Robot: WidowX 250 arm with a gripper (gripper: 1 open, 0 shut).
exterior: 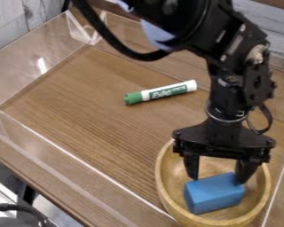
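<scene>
My black gripper (218,167) hangs at the right, open, its fingers over a round wooden bowl (172,191). A blue block (215,195) lies in the bowl below the fingers, with nothing visibly held between them. A green and white marker (160,92) lies on the wooden table (85,133), behind and left of the bowl.
Clear plastic walls edge the table at left and front. The table's left and middle are bare apart from the marker. A black cable (17,209) shows at the lower left corner.
</scene>
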